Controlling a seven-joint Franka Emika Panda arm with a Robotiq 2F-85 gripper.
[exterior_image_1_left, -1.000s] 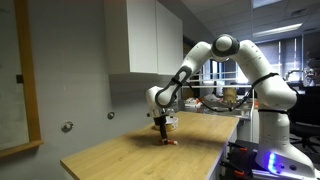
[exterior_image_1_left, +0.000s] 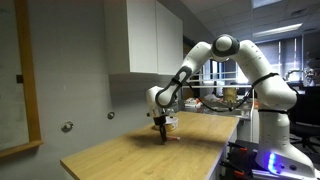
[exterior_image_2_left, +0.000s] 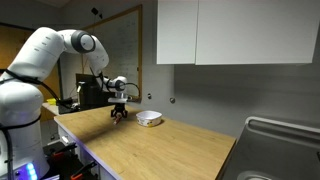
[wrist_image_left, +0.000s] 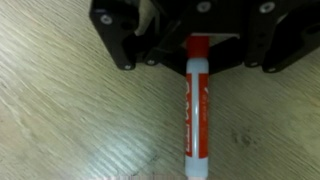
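A red and white marker (wrist_image_left: 197, 115) runs down from the middle of the wrist view, its red end (wrist_image_left: 198, 47) at my fingertips. My gripper is shut. Its black parts cover the top of that red end, and whether the fingers pinch it or merely sit over it is unclear. In exterior view 1 the gripper (exterior_image_1_left: 164, 140) is low over the table, the marker (exterior_image_1_left: 174, 138) showing small and red at its right. From the other side, the gripper (exterior_image_2_left: 117, 121) also appears low over the wooden table, too small for detail.
Behind the gripper stands a white bowl (exterior_image_1_left: 171, 122), seen to its right in exterior view 2 (exterior_image_2_left: 149, 118). Much of the wooden tabletop (exterior_image_1_left: 110, 158) is bare. White cabinets (exterior_image_1_left: 145, 40) hang above the table's back side.
The red marker shows smaller and slightly farther right and higher in exterior view 1 than before. The arm has hardly shifted.
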